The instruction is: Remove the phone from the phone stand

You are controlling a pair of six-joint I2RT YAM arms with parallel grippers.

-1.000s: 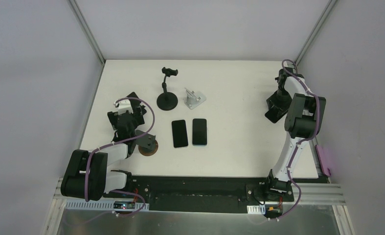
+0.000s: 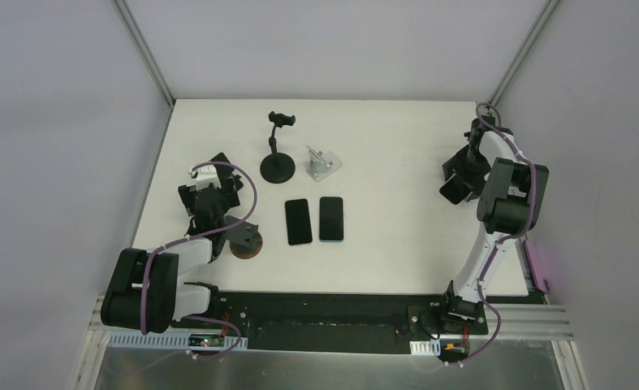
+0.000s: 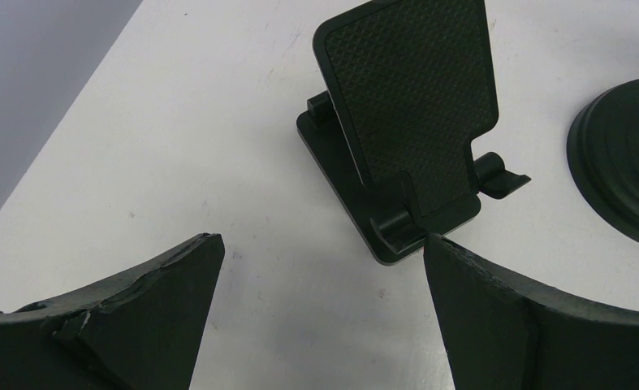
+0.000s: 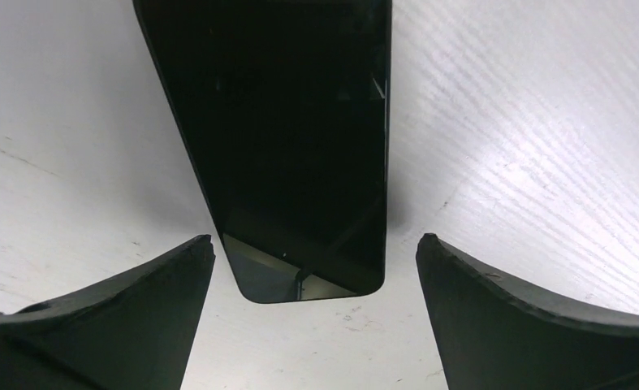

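Note:
A black phone fills much of the right wrist view, its upper end appearing wider than its lower end. That lower end lies between the fingers of my right gripper, which is open and has a gap on both sides of the phone. In the top view, only part of this phone shows beside the gripper. Whether a stand is beneath it is hidden. My left gripper is open and empty, in front of a black phone stand that holds no phone.
Two more phones, one beside the other, lie flat mid-table. Behind them are a tall black stand and a clear stand. A round-based stand is near the left arm. Table space right of centre is clear.
Over the last second my right gripper moved slightly right. The phone's visible end keeps its place. My left arm has not moved.

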